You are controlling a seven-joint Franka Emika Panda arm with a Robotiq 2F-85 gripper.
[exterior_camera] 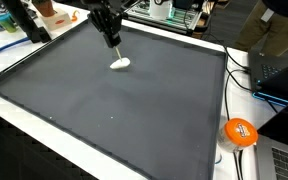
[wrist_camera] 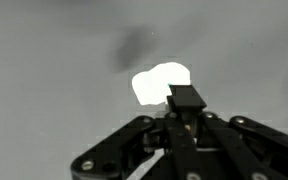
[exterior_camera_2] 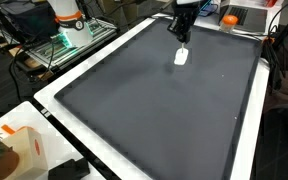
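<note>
My gripper (exterior_camera: 115, 42) hangs over the far part of the dark grey board, shut on a white spoon-like thing (exterior_camera: 120, 64). A thin pale handle runs down from the fingers to a broad, rounded white end. In exterior view 2 the white end (exterior_camera_2: 181, 58) shows directly below the gripper (exterior_camera_2: 183, 40). Seen from the wrist, the black fingertips (wrist_camera: 187, 98) are together, covering the handle, and the white piece (wrist_camera: 160, 82) spreads out beyond them. Whether its lower end touches the board cannot be told.
The large grey board (exterior_camera: 134, 110) is otherwise bare. An orange-topped container (exterior_camera: 238, 134) stands off its right side, near a laptop (exterior_camera: 279, 160). Cables run along that edge. Tools and dark items crowd the far left corner.
</note>
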